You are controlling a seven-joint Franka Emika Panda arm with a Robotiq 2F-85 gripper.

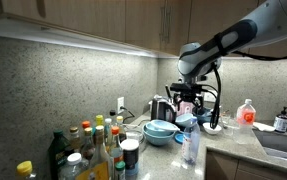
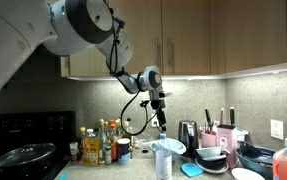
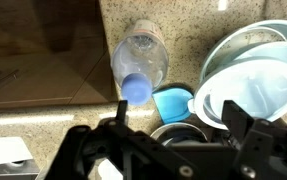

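A clear bottle with a blue cap stands on the counter; the bottle [image 3: 141, 48] is at the upper middle of the wrist view, its cap [image 3: 136, 88] facing the camera. In exterior view 1 the same bottle [image 1: 190, 147] is below my gripper [image 1: 186, 97]. My gripper is open with nothing between its fingers, raised above the counter in exterior view 2 too, where the bottle [image 2: 163, 162] stands lower down. Pale blue bowls [image 3: 253, 92] sit right of the bottle in the wrist view. Between them lies a flat blue item [image 3: 173, 103].
Several bottles [image 1: 100, 158] and a dark-and-white canister [image 1: 130, 152] crowd the counter's left side in exterior view 1. A sink [image 1: 280, 147] is at the right, with a clear jug [image 1: 246, 115] behind. Upper cabinets [image 1: 133, 22] overhang the counter.
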